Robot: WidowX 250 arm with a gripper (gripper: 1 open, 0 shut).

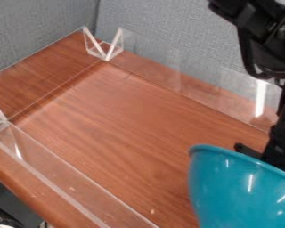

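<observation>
A large teal bowl (pixel 240 191) fills the lower right of the camera view, cut off by the frame's edge. My black arm comes down along the right edge. Its gripper (pixel 271 153) is just behind the bowl's far rim and mostly hidden by it, so its fingers are hard to make out.
The wooden table (pixel 121 125) is clear across the middle and left. Transparent low walls run along its sides, with a clear bracket (pixel 106 46) at the back left corner. Grey padded walls stand behind.
</observation>
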